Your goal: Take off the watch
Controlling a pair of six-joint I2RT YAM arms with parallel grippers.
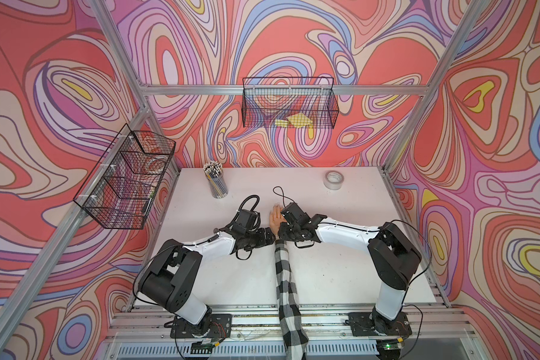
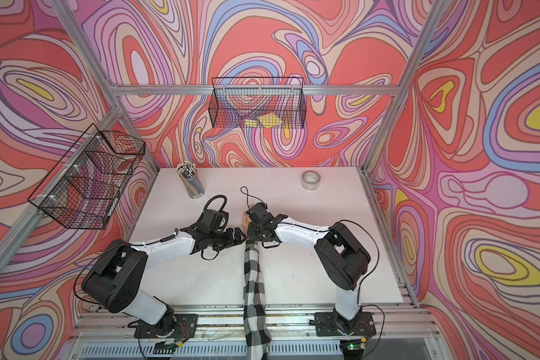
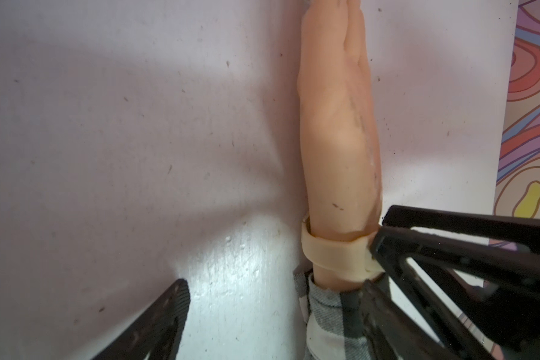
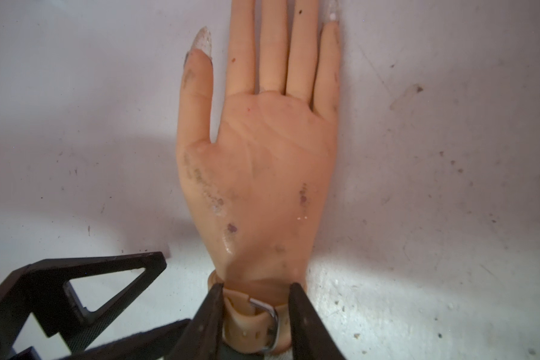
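Observation:
A mannequin hand (image 4: 267, 168) lies palm up on the table, its wrist wearing a cream watch strap (image 3: 336, 252) with a metal buckle (image 4: 273, 327). In the right wrist view, my right gripper is part open, with one finger on each side of the buckled strap. From the left wrist view, a right finger (image 3: 402, 246) overlaps the strap's right edge. My left gripper stands wide open beside the wrist, its right finger over the checkered sleeve (image 3: 336, 318) just below the strap. The watch's face is hidden.
A cup of pencils (image 1: 216, 181) stands at the back left of the table, and a roll of tape (image 1: 333, 179) at the back right. Wire baskets (image 1: 289, 108) hang on the frame. Both grippers are close together at the wrist; the table around is clear.

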